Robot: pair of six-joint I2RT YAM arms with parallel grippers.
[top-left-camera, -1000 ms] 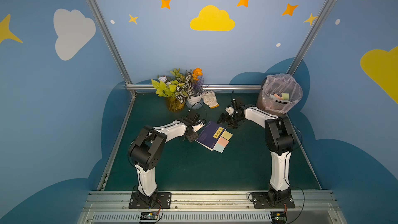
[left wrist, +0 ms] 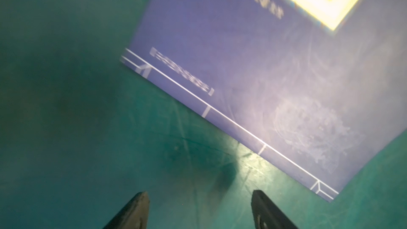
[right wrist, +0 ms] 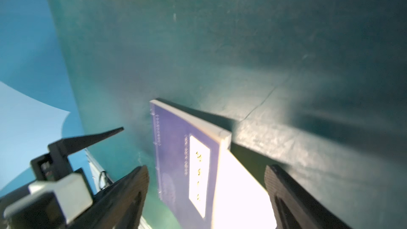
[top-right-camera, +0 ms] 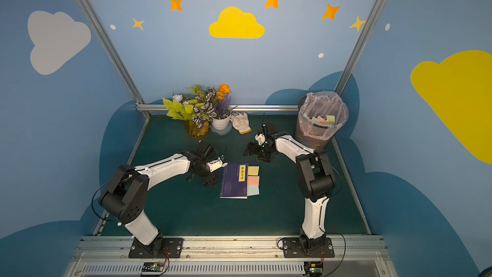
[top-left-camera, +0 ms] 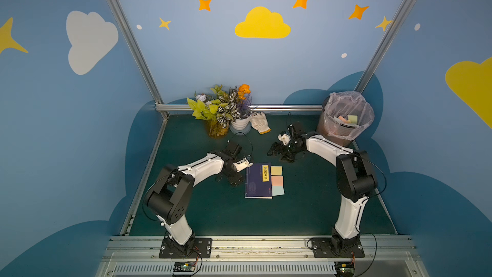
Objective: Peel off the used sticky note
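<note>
A dark blue book (top-left-camera: 256,182) with a yellow title label lies square on the table. From its right edge stick out a yellow note (top-left-camera: 276,170), a pink note (top-left-camera: 276,182) and a light blue note (top-left-camera: 278,190). My left gripper hovers over bare table just left of the book, its fingers parted and empty. In the right wrist view my right gripper is open; the book and a washed-out pale note (right wrist: 241,195) show between and beyond its fingers. From above, that gripper stands behind the book, apart from it.
A bin (top-left-camera: 335,132) with a clear liner and several paper scraps stands at the back right. Potted plants (top-left-camera: 241,123) and a white glove (top-left-camera: 259,122) are at the back. The front of the table (top-left-camera: 287,220) is clear.
The book has turned from slanted to straight and shifted toward the front. Over the last second my left gripper has drawn back a little to the left.
</note>
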